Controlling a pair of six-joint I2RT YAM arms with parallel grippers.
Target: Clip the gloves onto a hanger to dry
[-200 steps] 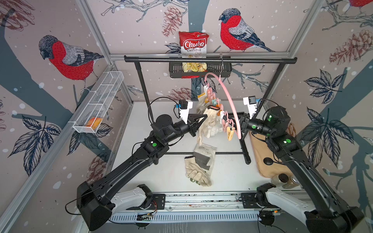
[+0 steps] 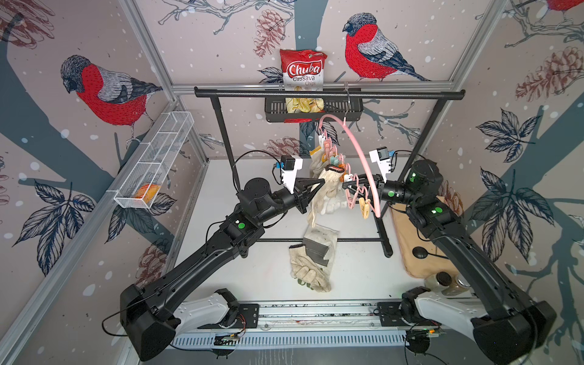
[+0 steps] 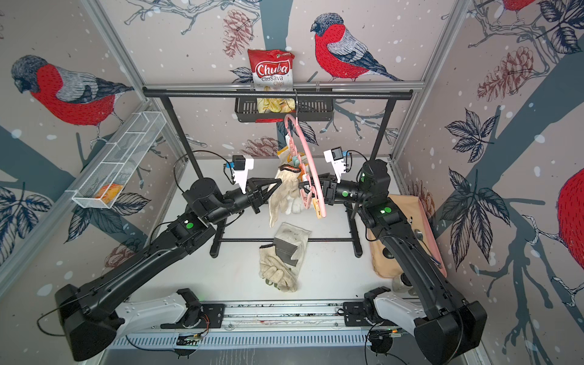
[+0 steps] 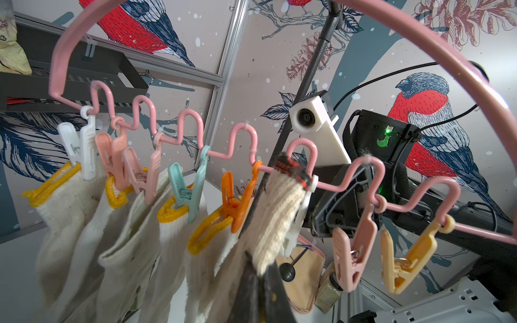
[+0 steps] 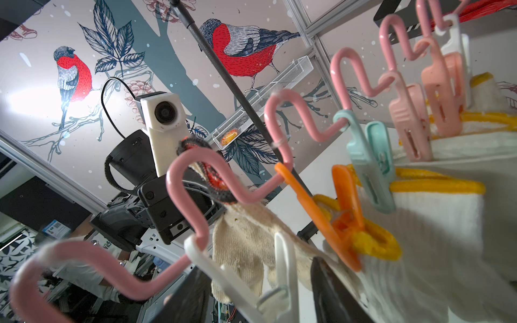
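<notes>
The pink hanger (image 2: 359, 150) hangs from the rack's bar with a row of clips. My left gripper is shut on a cream glove (image 4: 280, 207), its dark, red-flecked cuff pointing up near the hanger's row. In the right wrist view, my right gripper stands part open around a white clip (image 5: 288, 269), a finger on each side; the held glove is behind that clip. Several white gloves (image 5: 436, 215) with yellow cuffs hang from other clips, one of them from the orange clip (image 5: 347, 226). Pink and yellow clips (image 4: 409, 258) at the near end hang empty.
More gloves (image 2: 309, 272) lie on the white table below, with a grey patch on one. A cutting board (image 2: 419, 243) and jars (image 2: 438, 281) stand at the right. The dark shelf (image 2: 273, 109) is behind the rack.
My right arm has moved slightly left, towards the held glove and the white clip. The hanger's near end has swung a little. My left gripper and its glove stay nearly still.
</notes>
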